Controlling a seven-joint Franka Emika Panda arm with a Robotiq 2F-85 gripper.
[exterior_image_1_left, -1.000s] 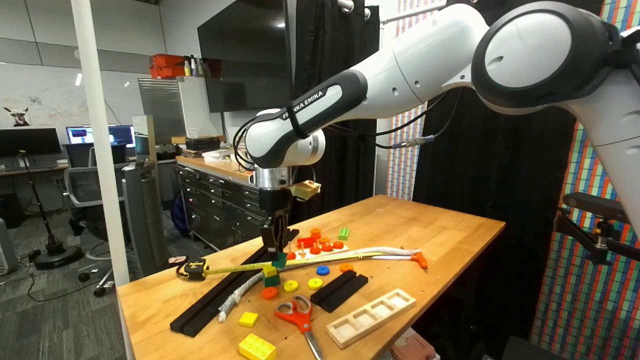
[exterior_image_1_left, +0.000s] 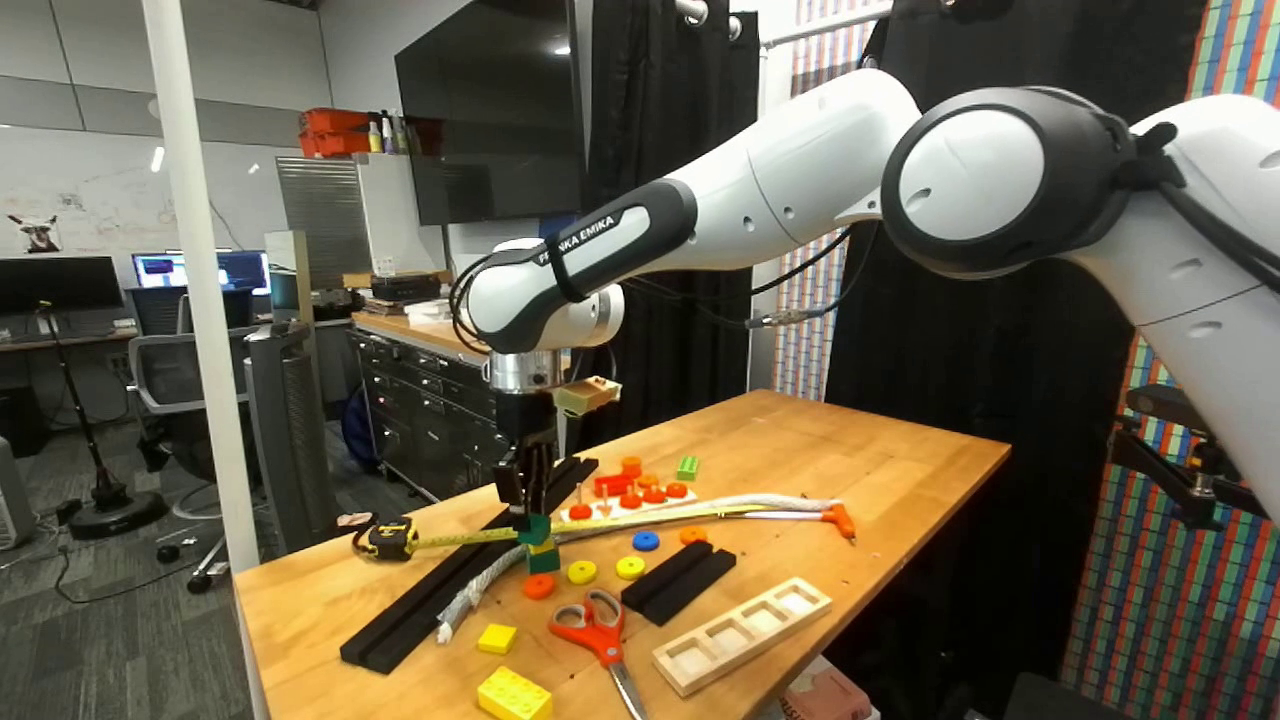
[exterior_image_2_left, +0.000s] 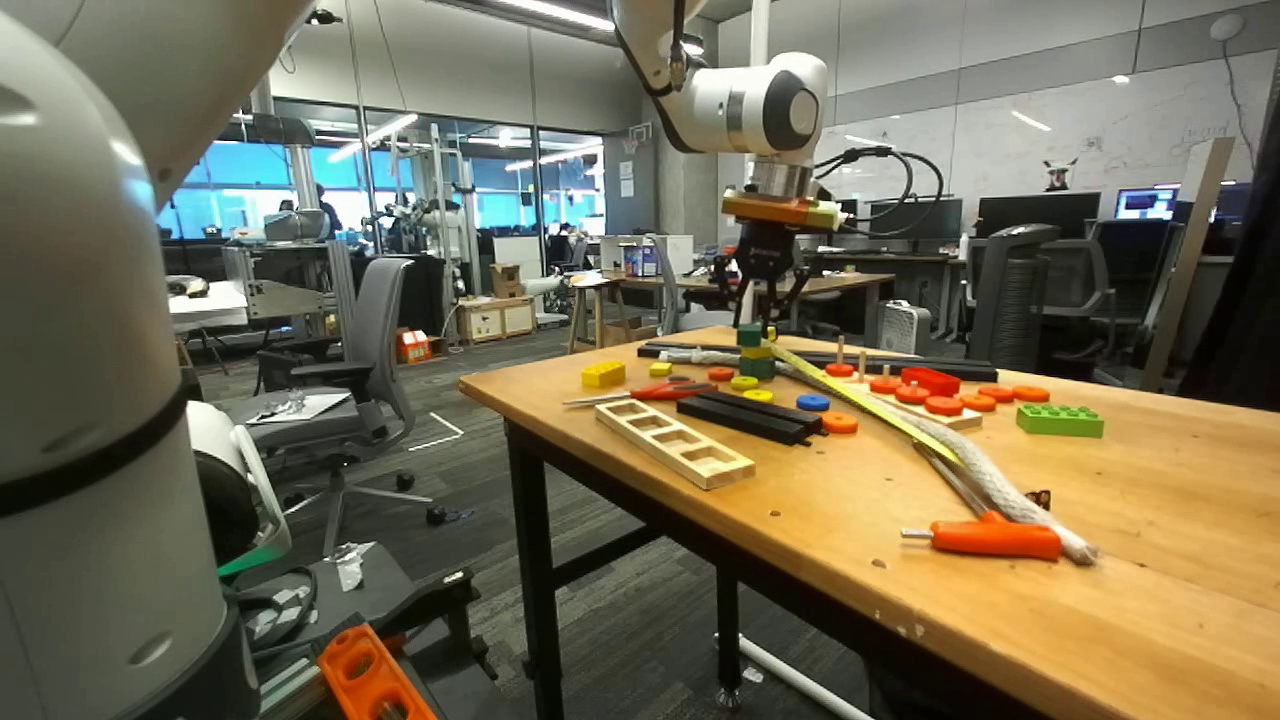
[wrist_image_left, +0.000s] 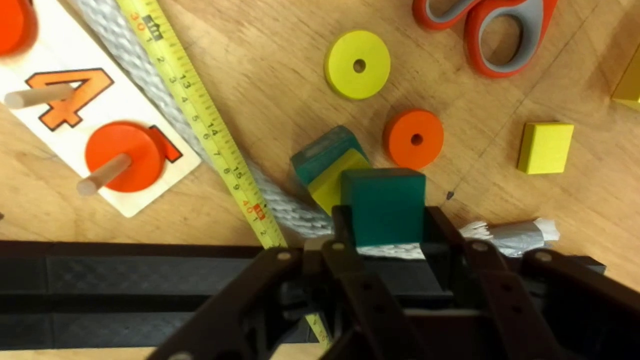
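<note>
My gripper (exterior_image_1_left: 530, 516) is shut on a dark green block (wrist_image_left: 387, 209), gripped between its fingertips. Below it in the wrist view, a yellow block (wrist_image_left: 336, 181) rests on another green block (wrist_image_left: 327, 151), forming a small stack on the table. The held block covers part of that yellow top and sits off to one side in this view. From exterior view 2, the held green block (exterior_image_2_left: 750, 335) appears right over the yellow block (exterior_image_2_left: 756, 352); whether they touch, I cannot tell.
A tape measure (exterior_image_1_left: 386, 539), a grey rope (wrist_image_left: 276, 201) and black rails (wrist_image_left: 150, 273) run close by the stack. Orange and yellow discs (wrist_image_left: 358, 64), scissors (exterior_image_1_left: 591, 623), a yellow tile (wrist_image_left: 546, 147) and a wooden tray (exterior_image_1_left: 741, 634) lie around. The table's far right is clear.
In exterior view 1, the arm has shifted left, carrying the held green block from the stack's upper right to nearly above it. The stack itself has stayed in place.
</note>
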